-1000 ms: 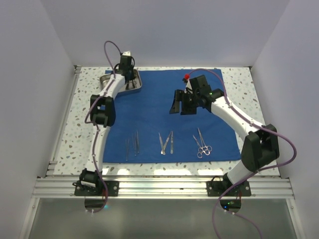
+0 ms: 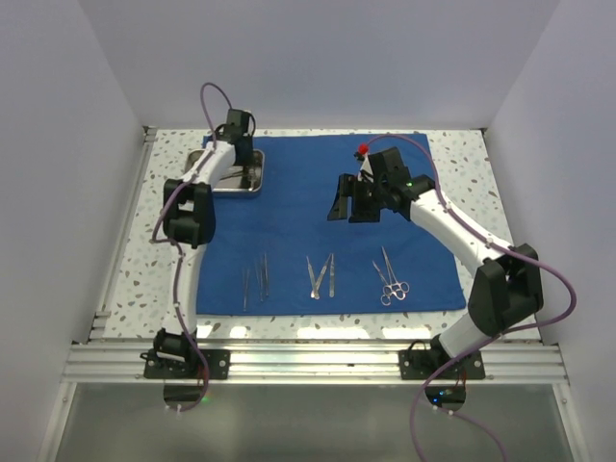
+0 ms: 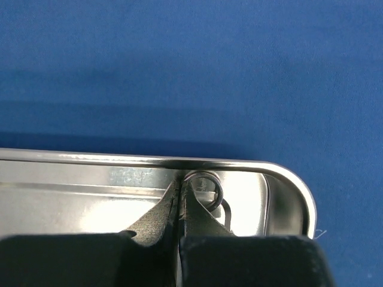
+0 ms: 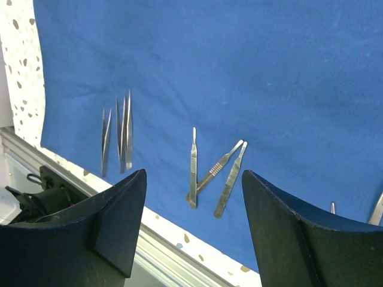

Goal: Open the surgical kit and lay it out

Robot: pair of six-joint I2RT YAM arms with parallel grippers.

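Observation:
A steel tray (image 2: 222, 193) sits at the back left of the blue cloth (image 2: 298, 221), with one ringed metal instrument inside. My left gripper (image 2: 249, 160) reaches down into its right part. In the left wrist view its fingertips meet beside a steel finger ring (image 3: 220, 188) near the tray wall; whether they touch or pinch the ring cannot be told. Standing open and empty above the cloth's middle is my right gripper (image 2: 351, 217). Laid out along the near side are tweezers (image 2: 265, 276), scalpel handles (image 2: 332, 277) and scissor-like ringed instruments (image 2: 389, 281).
Bare cloth fills the centre and back right. The speckled table top (image 2: 135, 260) shows around it, and a metal rail (image 2: 318, 352) runs along the front edge.
The tray has shifted left and towards the near side, and straightened slightly. My left gripper moved with it, inside its right part. The right arm has hardly moved.

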